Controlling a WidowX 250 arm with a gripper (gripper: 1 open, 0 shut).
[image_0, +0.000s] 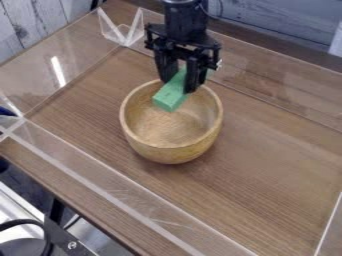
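My gripper (179, 72) is shut on a green block (171, 94) and holds it tilted above the back part of a round wooden bowl (171, 146). The black arm reaches in from the top middle. The bowl's floor looks empty below the block.
The wooden table (254, 190) is clear to the right and front. Clear plastic panels (54, 170) run along the left edge, with a clear plastic piece (123, 28) at the back left. Black cables lie at the lower left.
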